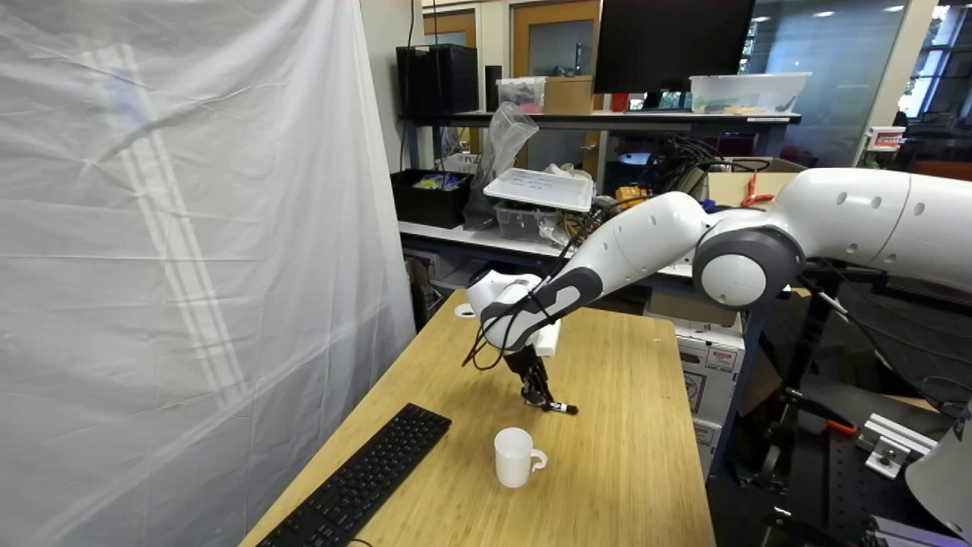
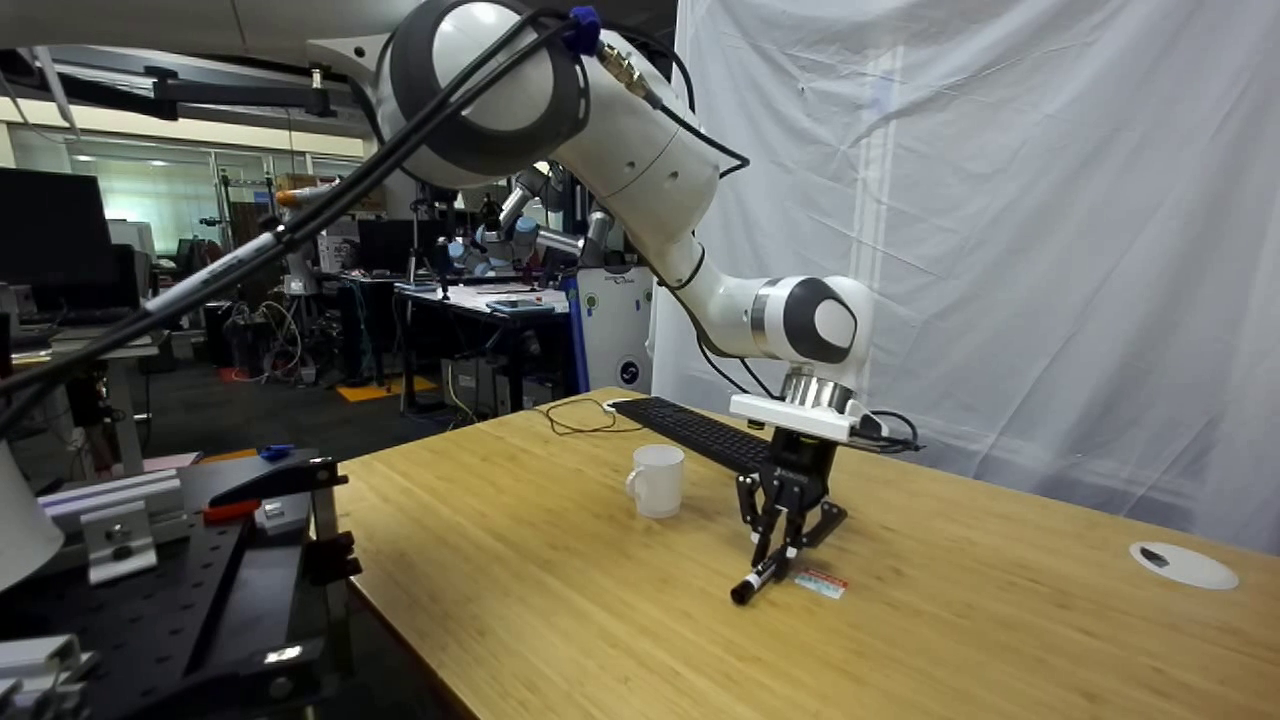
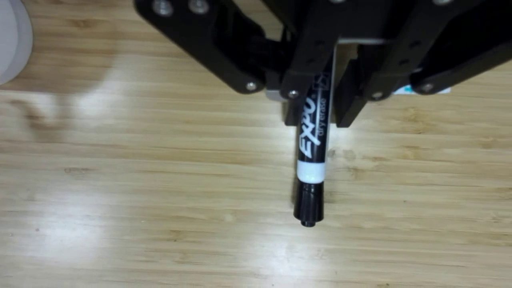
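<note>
A black Expo dry-erase marker (image 3: 312,144) with a white band lies on the wooden table, its capped end pointing away from the gripper in the wrist view. My gripper straddles its body, one finger (image 3: 291,113) on each side. The fingers are part open, and a narrow gap shows on the marker's right; contact on the left is hard to judge. The marker's far end is hidden under the gripper. In exterior view 2 the gripper (image 2: 777,558) reaches down to table level around the marker (image 2: 756,581).
A white mug (image 1: 514,457) stands upright nearby, with a black keyboard (image 1: 364,474) beyond it along the curtain side. A small red-and-white label (image 2: 822,583) lies beside the gripper. Much of the table (image 2: 576,576) is bare.
</note>
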